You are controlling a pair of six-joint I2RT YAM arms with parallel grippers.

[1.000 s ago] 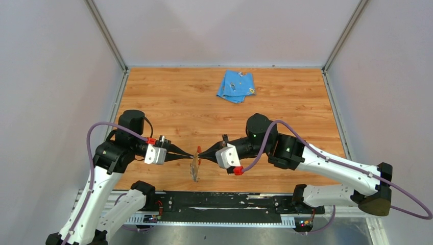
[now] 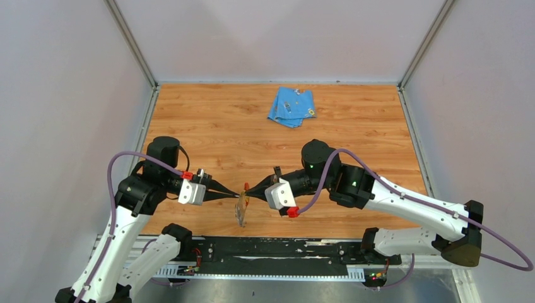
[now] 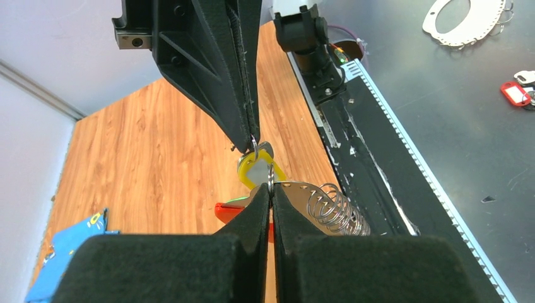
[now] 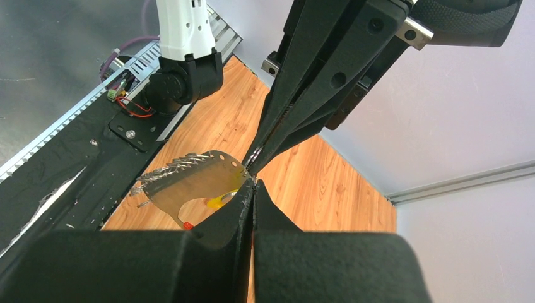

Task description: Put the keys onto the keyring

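In the left wrist view my left gripper is shut on a thin metal edge at its tips. A silvery plate with coiled rings extends behind them; the right wrist view shows this metal plate (image 4: 202,180) reaching from the left fingertips. My right gripper (image 2: 246,193) faces the left, tips almost touching. It is shut on a small ring (image 3: 255,146), beside which hangs a yellow-rimmed key tag (image 3: 272,165). A red tag (image 3: 228,211) shows behind the plate; what it hangs from is hidden.
A folded blue cloth (image 2: 293,106) lies at the back of the wooden table (image 2: 208,113). Most of the tabletop is clear. In the left wrist view, a pale plate with rings (image 3: 431,24) and a red tag (image 3: 515,94) appear over the grey area beyond the front edge.
My right gripper shifted slightly left. Yellow now shows more clearly below the fingertips beside the red. The left arm and the plate stay nearly still.
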